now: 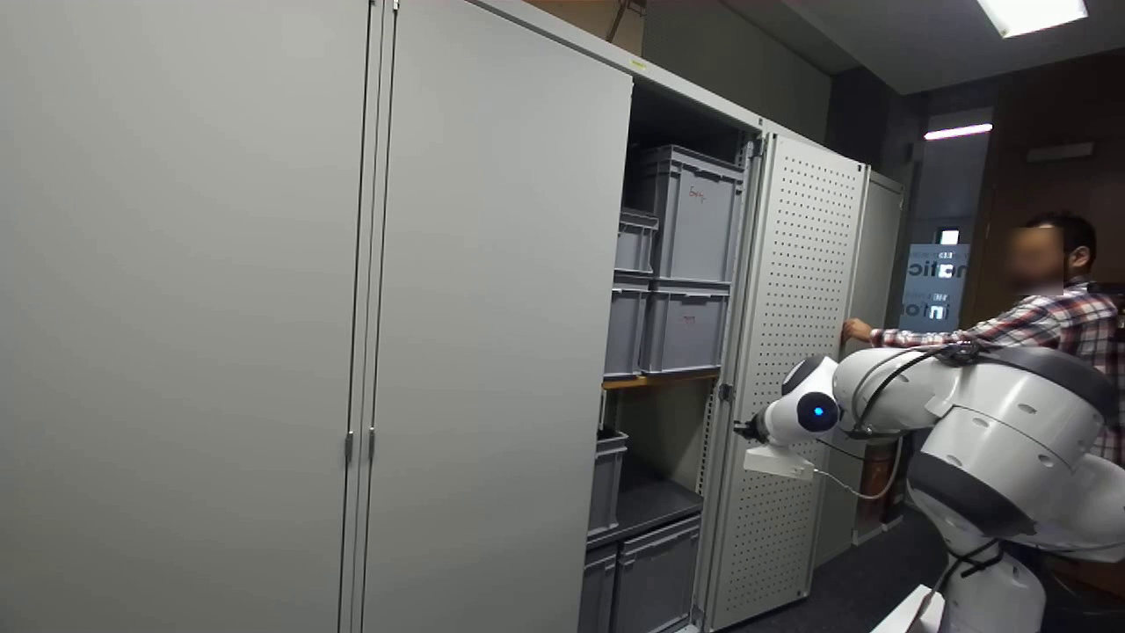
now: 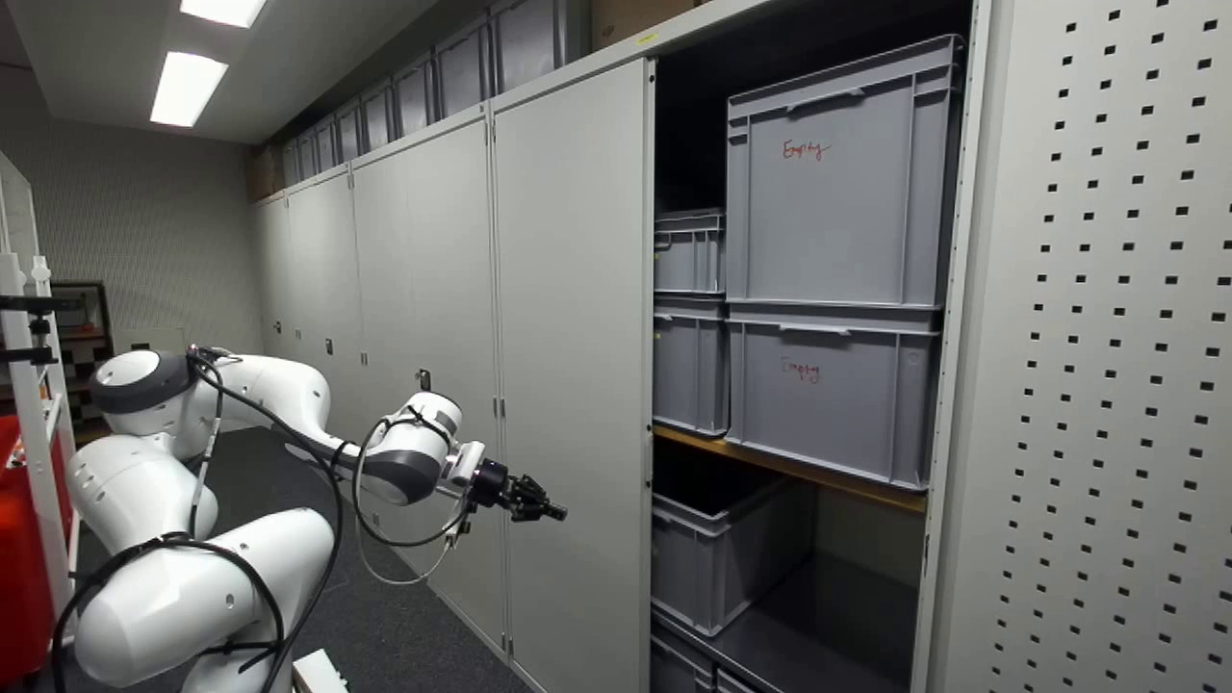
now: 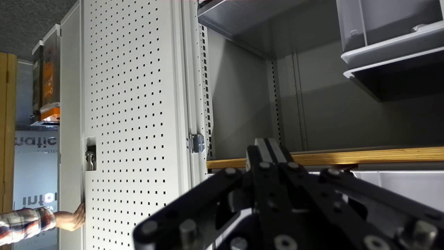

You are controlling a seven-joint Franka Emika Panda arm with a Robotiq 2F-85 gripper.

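My gripper (image 2: 557,512) is shut, with nothing showing between its fingers. It hangs in the air in front of the cabinet, apart from it. In the wrist view the gripper appears over the edge of the wooden shelf (image 3: 374,156). A perforated cabinet door (image 1: 807,285) stands swung open at the right of the cabinet opening, and a person's hand (image 1: 857,331) is at its outer edge. That same door (image 3: 129,104) fills the left of the wrist view. Its latch opening (image 3: 91,154) shows there.
Grey bins, two of them marked "Empty" (image 2: 849,185), stand on the shelves. A closed door (image 1: 496,316) covers the cabinet's left part. The person (image 1: 1065,295) stands behind the arm. Part of the dark lower shelf (image 2: 832,612) is bare.
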